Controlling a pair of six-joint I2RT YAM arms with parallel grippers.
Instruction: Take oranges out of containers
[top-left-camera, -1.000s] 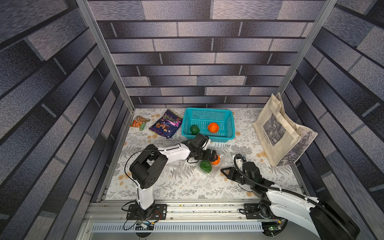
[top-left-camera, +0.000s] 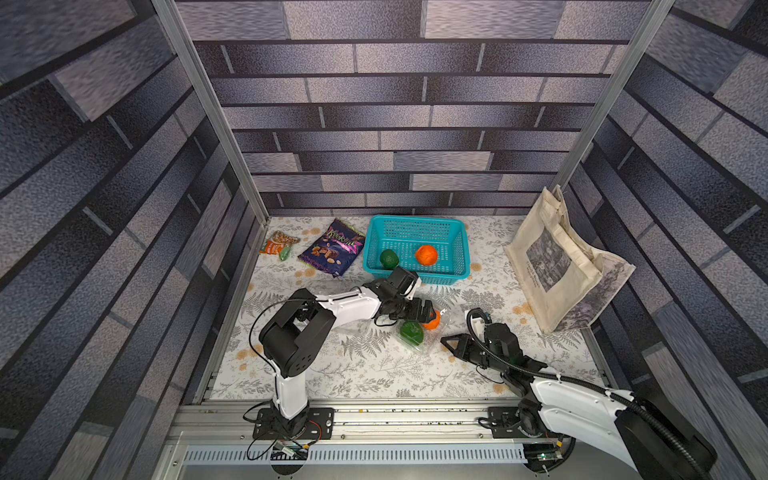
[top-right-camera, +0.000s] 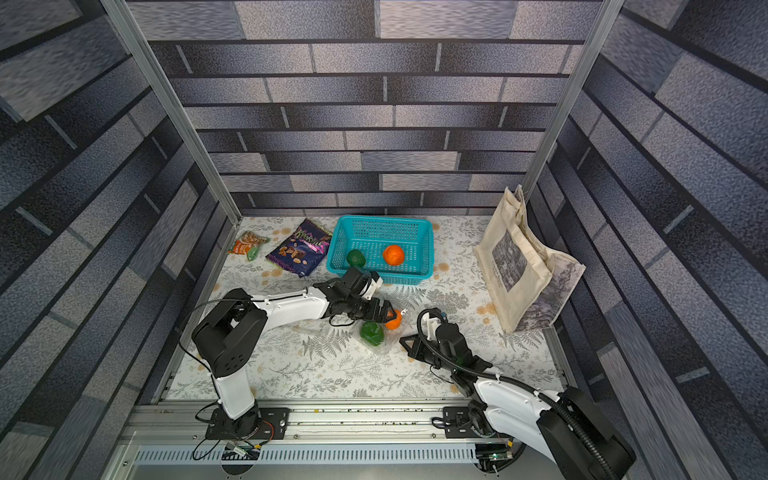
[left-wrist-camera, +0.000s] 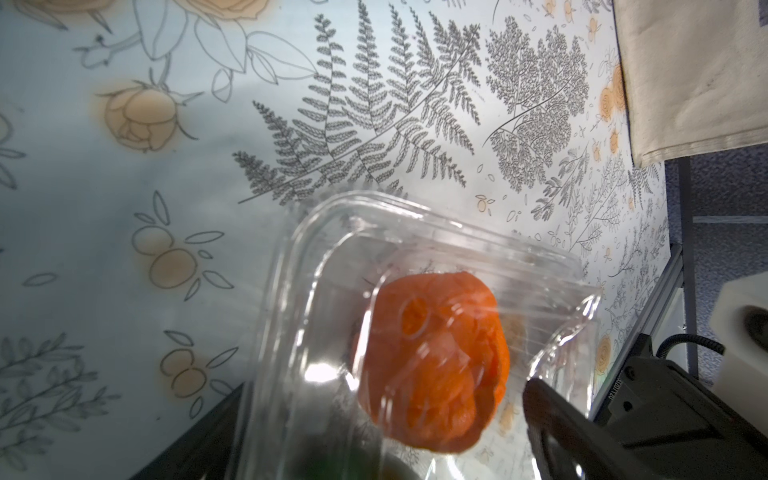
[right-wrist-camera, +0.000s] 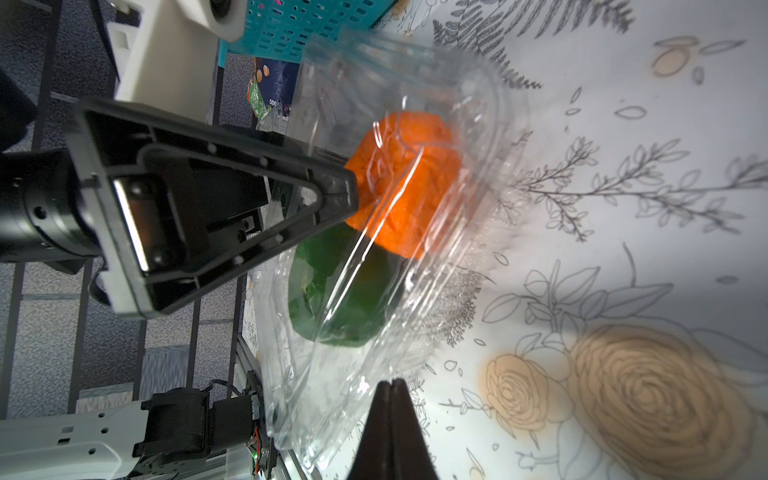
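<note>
A clear plastic container (left-wrist-camera: 320, 264) on the table holds an orange (left-wrist-camera: 432, 360) and a green fruit (right-wrist-camera: 340, 292), seen through its clear plastic. My left gripper (top-left-camera: 420, 312) is open over the container, by the orange, its two fingers spread either side in the left wrist view. My right gripper is shut, just right of the container, with nothing showing between its fingers. Another orange (top-left-camera: 426, 254) and a green fruit (top-left-camera: 389, 259) lie in the turquoise basket (top-left-camera: 416, 220) behind.
A dark blue snack bag (top-left-camera: 331, 246) and a small packet (top-left-camera: 278, 244) lie at the back left. A large cream tote bag (top-left-camera: 560, 264) stands at the right. Some bare table lies between basket and tote.
</note>
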